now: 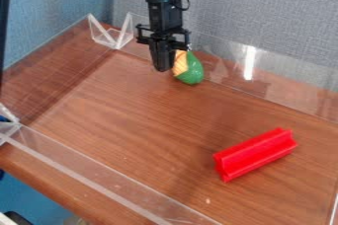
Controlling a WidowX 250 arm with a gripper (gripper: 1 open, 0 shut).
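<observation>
My black gripper hangs at the back middle of the wooden tray, shut, with nothing visible between its fingers. Just right of and partly behind it, a green object with a yellow-orange part lies near the back wall. A red block lies at the front right, well apart from the gripper.
The tray's wooden floor is clear through the middle and left. Clear low walls edge it, with a clear angular bracket at the back left corner. Grey and blue padded walls stand behind.
</observation>
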